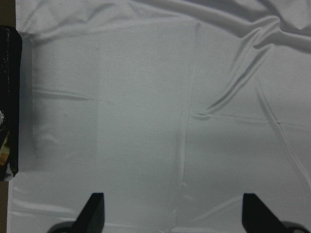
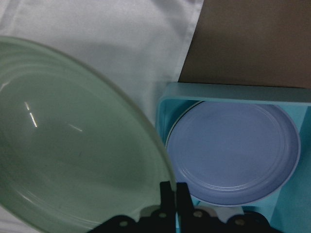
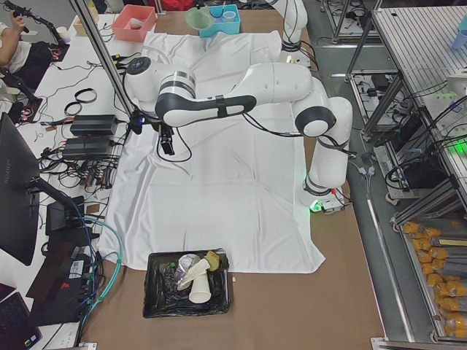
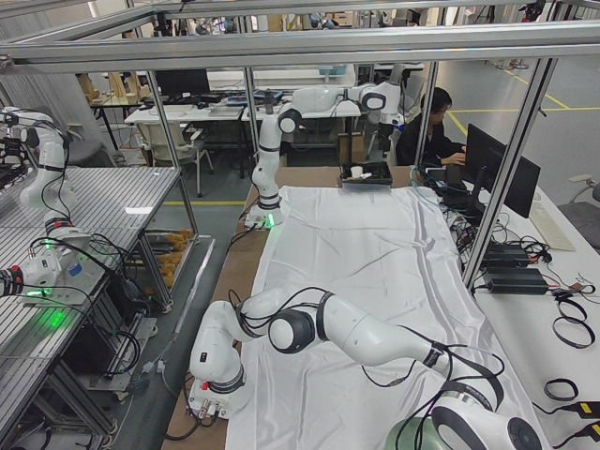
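A green plate (image 2: pixel 73 136) (image 3: pixel 198 20) is tilted over the edge of a blue bin (image 2: pixel 286 93) (image 3: pixel 224 27), with my right gripper shut on its rim. A blue plate (image 2: pixel 231 150) lies inside that bin. My left gripper (image 3: pixel 166 142) hangs open above the white cloth (image 1: pixel 146 121), nothing between its fingers.
A black-lined tray (image 3: pixel 157 299) with assorted items, including a white cup (image 3: pixel 200 292), sits beyond the cloth's edge near the left arm. A pink bin (image 3: pixel 124 25) stands on the side table. The middle of the cloth is clear.
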